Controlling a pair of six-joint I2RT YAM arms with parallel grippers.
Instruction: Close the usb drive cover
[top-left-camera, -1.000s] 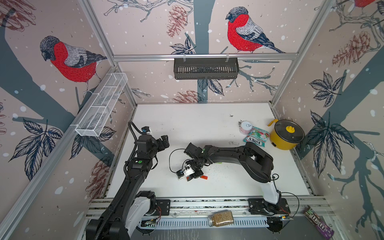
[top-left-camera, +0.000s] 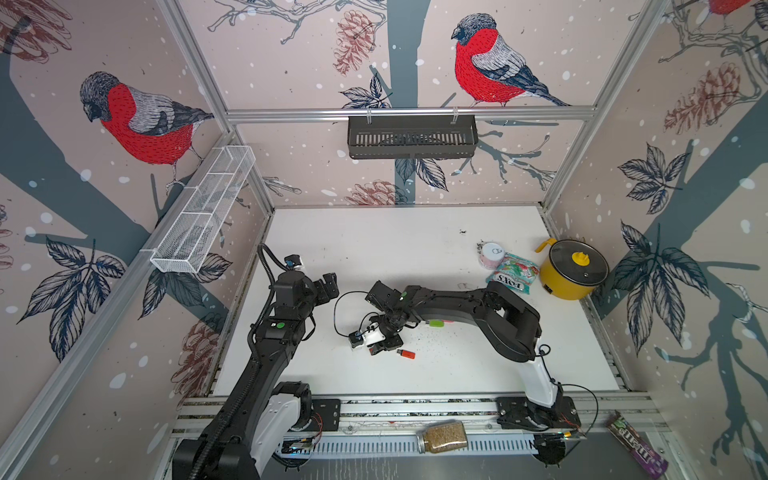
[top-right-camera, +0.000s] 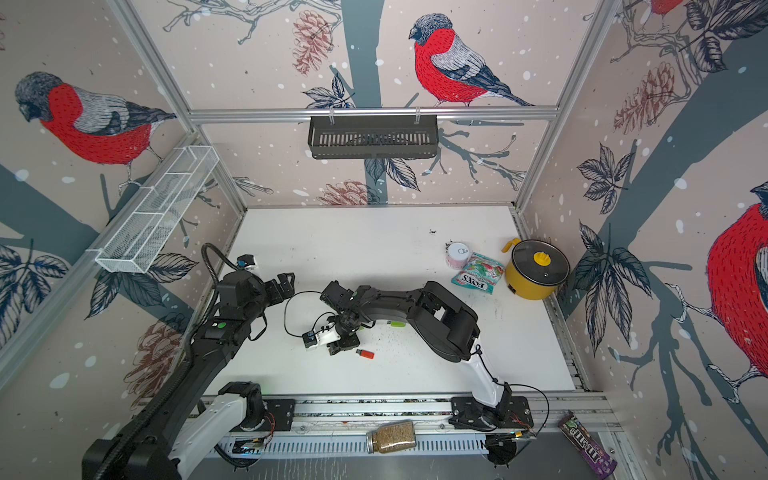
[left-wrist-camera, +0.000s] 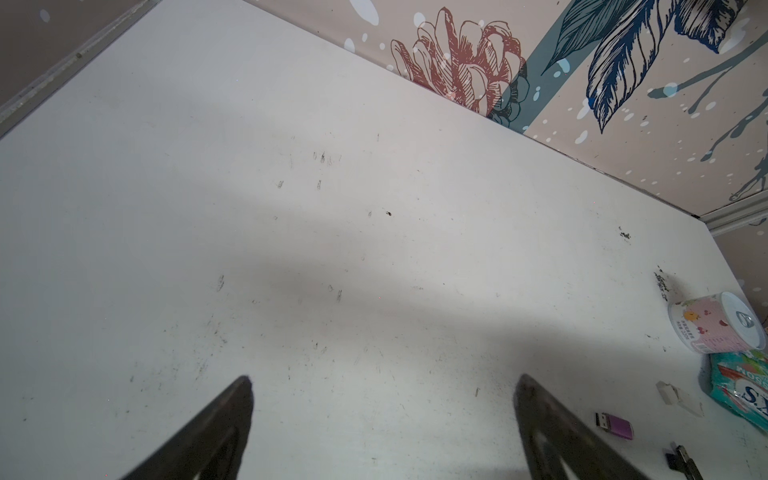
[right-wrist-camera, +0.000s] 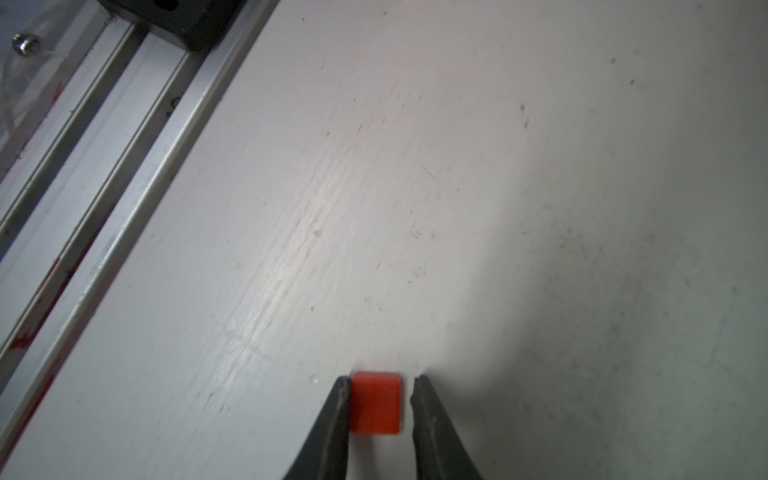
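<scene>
My right gripper is low over the front middle of the table, its fingers closed on a small orange-red piece (right-wrist-camera: 374, 400); whether this is the cover or the drive body, I cannot tell. An orange object (top-left-camera: 406, 353) also shows on the table beside that gripper in the top left view. A purple USB drive (left-wrist-camera: 614, 425) lies farther back, near a small clear item (left-wrist-camera: 680, 398) and a dark item (left-wrist-camera: 681, 461). My left gripper stands open and empty, raised over the left side of the table.
A pink can (top-left-camera: 491, 255), a snack bag (top-left-camera: 513, 273) and a yellow pot (top-left-camera: 564, 280) sit at the back right. A green item (top-left-camera: 436, 323) lies just in front of the right arm. The back and left of the table are mostly clear.
Over the last second my right gripper and forearm have shifted slightly back and left. My left arm shows little or no change.
</scene>
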